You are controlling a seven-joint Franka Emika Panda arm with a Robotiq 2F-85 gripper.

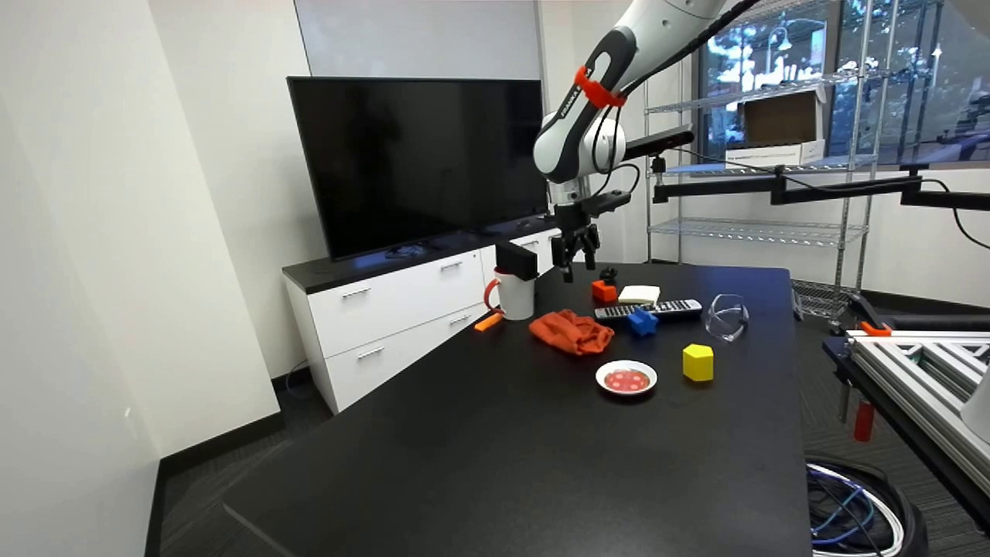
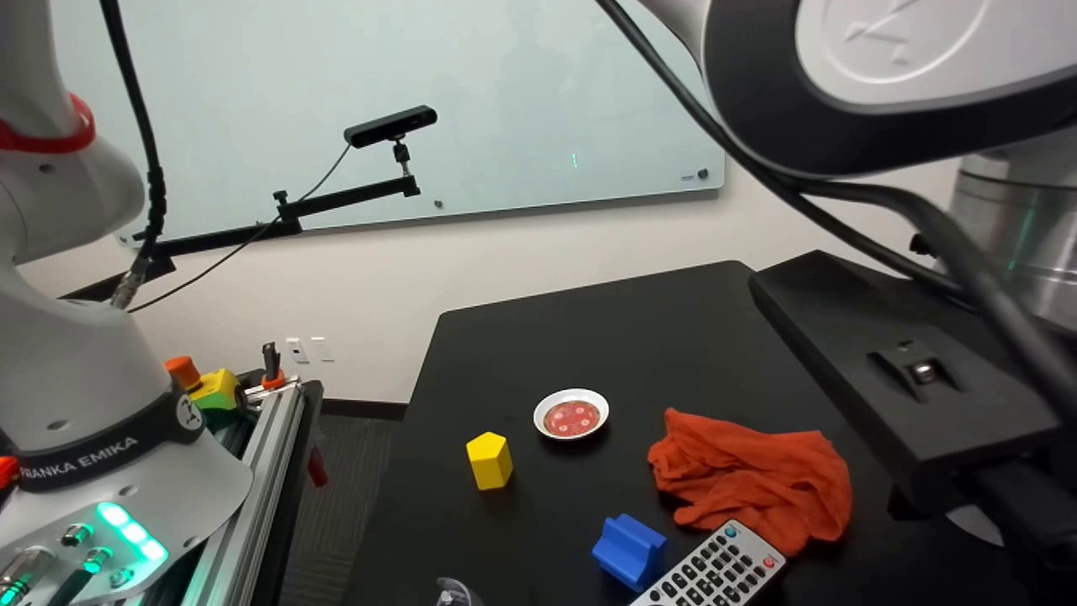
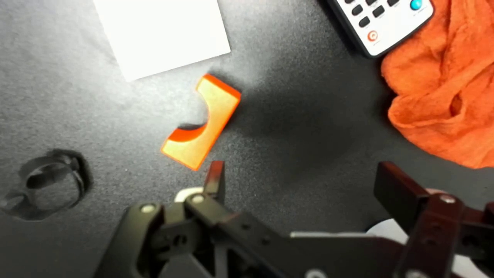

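My gripper hangs above the far end of the black table, behind the mug. In the wrist view the gripper is open, its two fingers wide apart with nothing between them. An orange block with a curved notch lies on the table, up and left of the fingers. A black ring-like object is at the left. White surfaces are partly hidden behind the gripper at the bottom. The white mug with a red handle has a black object in its top.
Nearby are a white pad, a remote and a crumpled orange-red cloth. A blue block, yellow block, small plate and clear glasses are spread beyond. The table's near part is clear in exterior view 1.
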